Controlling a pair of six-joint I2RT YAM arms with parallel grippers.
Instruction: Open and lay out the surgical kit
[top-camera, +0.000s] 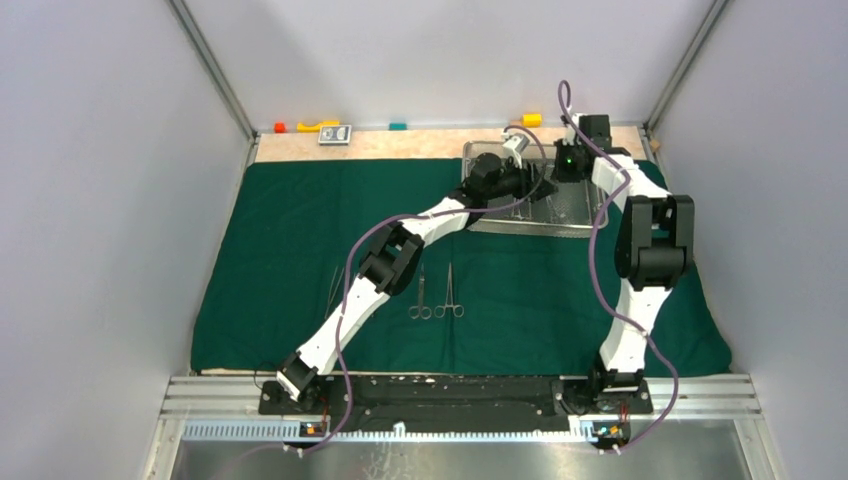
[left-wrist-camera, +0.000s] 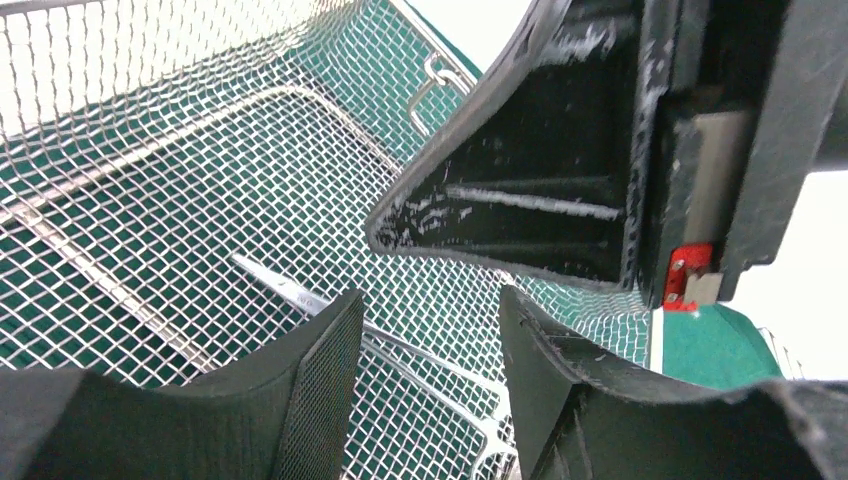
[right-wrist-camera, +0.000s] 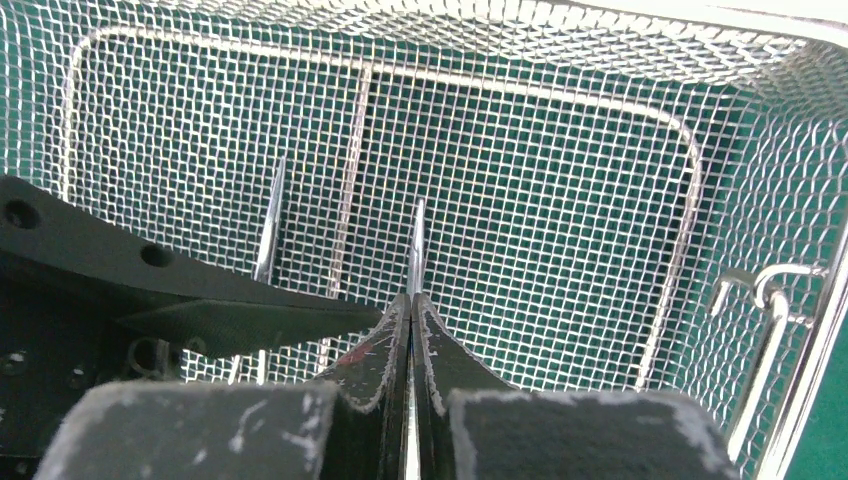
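Note:
The wire-mesh tray (top-camera: 540, 229) stands at the back right of the green cloth, with both grippers over it. My left gripper is part open. Below its fingertips, a slim scissor-like metal instrument (left-wrist-camera: 285, 289) lies slanted on the mesh. Close by, my right gripper is shut. A pointed metal instrument (right-wrist-camera: 418, 245) shows beyond its fingertips, the rest hidden behind them; nothing clearly shows pinched. Another thin instrument (right-wrist-camera: 269, 225) is to the left. On the cloth lie two ring-handled instruments (top-camera: 421, 295) (top-camera: 449, 292) and slender tweezers (top-camera: 333, 290), partly near the left arm.
A small silver box (top-camera: 335, 134), a yellow block (top-camera: 532, 120) and a teal block (top-camera: 397, 126) stand along the back ledge. The two grippers are very close together. Open cloth (top-camera: 310, 215) stretches across the left, and the front right is bare too.

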